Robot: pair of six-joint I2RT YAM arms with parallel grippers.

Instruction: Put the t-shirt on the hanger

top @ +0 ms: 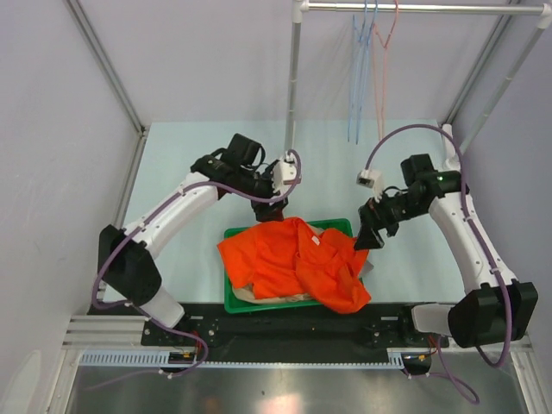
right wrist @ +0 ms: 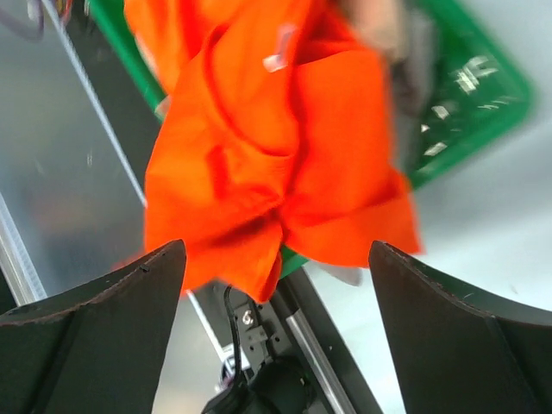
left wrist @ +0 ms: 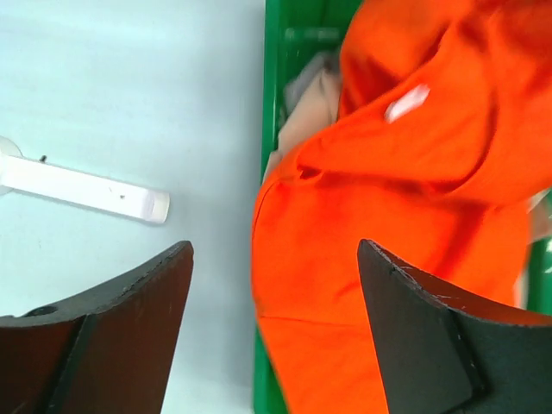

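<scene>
An orange T-shirt (top: 285, 259) lies crumpled in a green tray (top: 233, 297), one part draped over the front right edge. My left gripper (top: 270, 207) is open above the tray's back left; its wrist view shows the shirt (left wrist: 328, 259) and tray wall (left wrist: 272, 95). My right gripper (top: 373, 231) is open over the tray's right end, above the shirt (right wrist: 267, 147). Blue hangers (top: 360, 78) and a pink hanger (top: 383, 95) hang on the rail (top: 448, 9) at the back.
A white rack post (top: 291, 103) stands behind the tray. Beige and grey cloth lies under the shirt. The pale table (top: 181, 259) is clear to either side.
</scene>
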